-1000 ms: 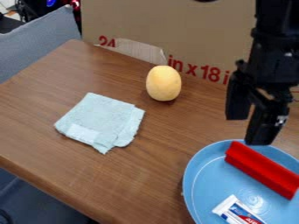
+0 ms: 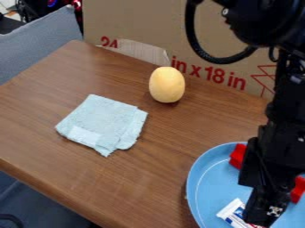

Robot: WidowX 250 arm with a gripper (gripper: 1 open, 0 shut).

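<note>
The black gripper [image 2: 268,178] has come down over the blue plate [image 2: 205,183] at the lower right, directly above a red bar [image 2: 238,153], which it largely hides; only red ends show on either side. Its fingers are open, though whether they touch the bar cannot be told. A small white, blue and red packet [image 2: 233,214] lies on the plate at the front, partly behind the gripper.
A folded pale cloth [image 2: 102,123] lies mid-table, and a yellow egg-shaped object [image 2: 167,84] stands behind it. A cardboard box [image 2: 179,31] lines the back. The wooden table [image 2: 48,89] is clear at left.
The gripper has moved down and toward the front right, onto the plate, and now covers most of the red bar.
</note>
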